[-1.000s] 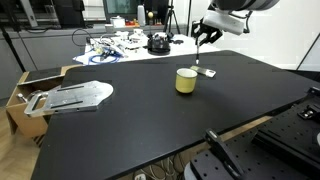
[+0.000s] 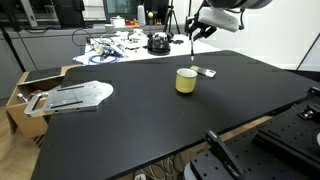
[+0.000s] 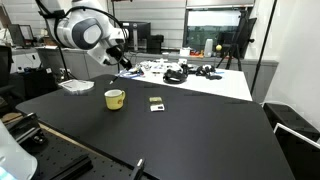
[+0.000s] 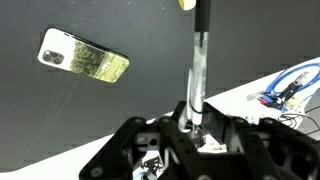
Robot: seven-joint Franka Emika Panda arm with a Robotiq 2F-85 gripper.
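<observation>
My gripper is shut on a slim rod (image 4: 199, 68), pale near the fingers and dark toward its far end. In exterior view 1 the rod (image 2: 193, 48) hangs below the gripper, above the table and behind the yellow mug (image 2: 186, 82). The mug (image 3: 115, 99) stands upright in exterior view 2. Beside it lies a small flat item (image 3: 157, 104), part white and part yellow-green; the wrist view shows this item (image 4: 84, 55) to the left of the rod, not touching it. Only a bit of yellow shows at the wrist view's top edge.
A pale flat tray (image 2: 80, 97) lies on the left of the black table in exterior view 1. Cables and clutter (image 2: 120, 45) cover a white surface beyond the table's far edge. Much of the black tabletop (image 3: 200, 135) is bare.
In exterior view 1 the gripper and the rod have shifted slightly left. The mug, the flat item and the tray have stayed where they were.
</observation>
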